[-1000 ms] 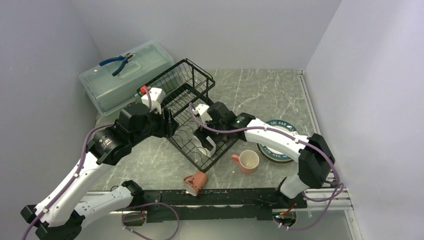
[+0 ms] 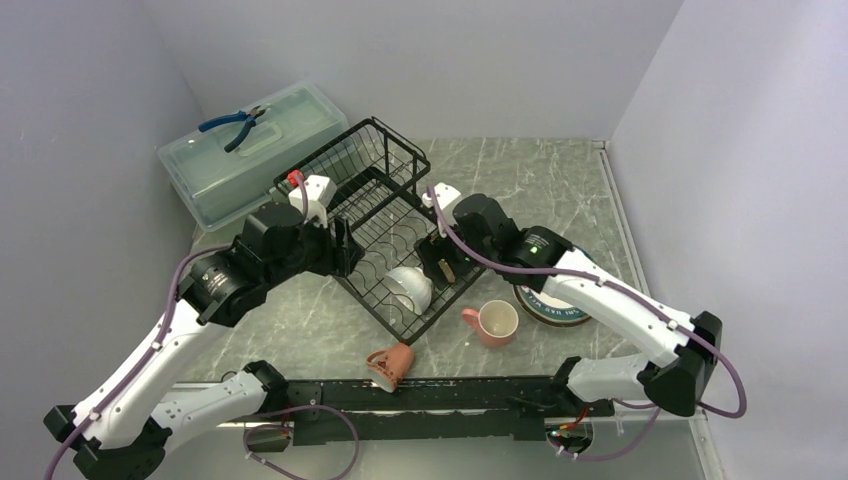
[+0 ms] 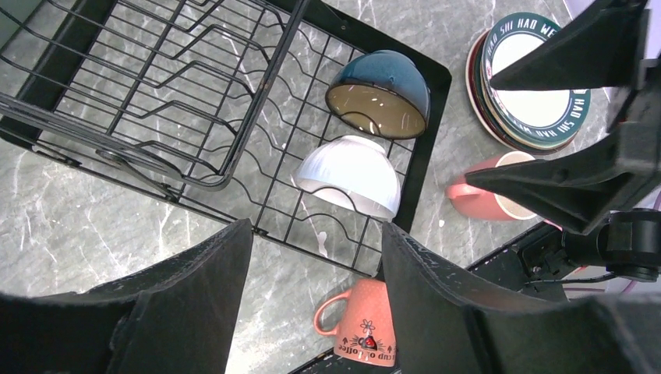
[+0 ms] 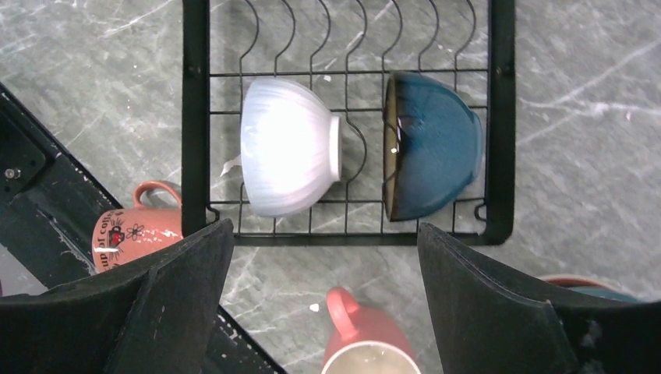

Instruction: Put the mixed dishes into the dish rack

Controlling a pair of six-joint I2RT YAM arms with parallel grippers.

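Observation:
In the black dish rack (image 2: 385, 312) a white bowl (image 4: 282, 144) and a blue bowl (image 4: 436, 152) lean side by side on the wires. A pink mug (image 2: 495, 320) stands right of the rack; another mug (image 3: 365, 323) lies on its side at the front. A stack of plates (image 3: 538, 109) sits at the right. My left gripper (image 2: 340, 250) is over the rack, open and empty. My right gripper is raised above the rack's right part, open with nothing between its fingers.
A lidded plastic box (image 2: 180, 175) with pliers (image 2: 230, 120) on it stands at the back left. Walls enclose the grey counter. The counter behind the plates and left of the rack's front is clear.
My right arm has risen and moved right, away from the white bowl, uncovering it in the top view. My left arm has shifted only slightly.

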